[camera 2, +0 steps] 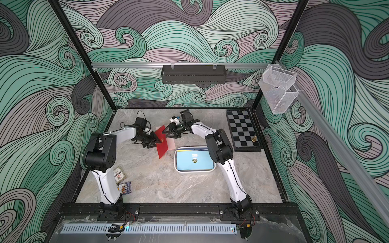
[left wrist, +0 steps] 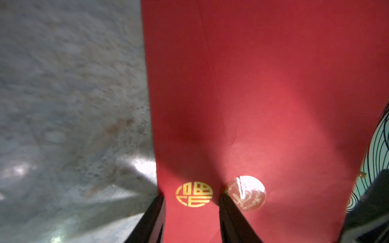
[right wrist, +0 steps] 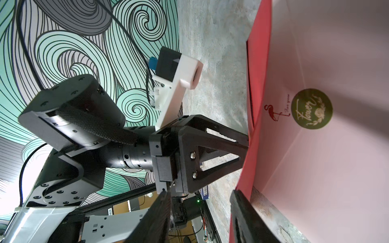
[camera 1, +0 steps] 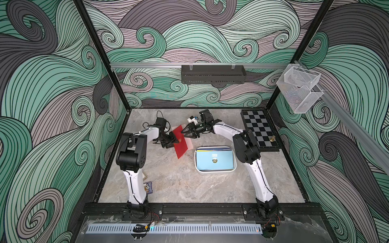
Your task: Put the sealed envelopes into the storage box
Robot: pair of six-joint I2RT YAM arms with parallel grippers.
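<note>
The red envelope (camera 1: 180, 142) is tilted off the table, its gold and clear seals showing in the left wrist view. Partly behind it, a pale pink envelope (right wrist: 283, 154) bears a green round seal. My left gripper is at the red envelope's seal end, its fingertips apart with red paper showing across the gap. In the right wrist view my right gripper has its fingertips apart; the red envelope's edge passes by one of them. The white storage box (camera 1: 214, 172) holds a light blue envelope (camera 1: 208, 156) with a seal on top.
A chessboard (camera 1: 259, 129) stands at the back right. Two small card packs, one a blue pack (camera 2: 124, 188), lie at the front left. The table's front middle is clear.
</note>
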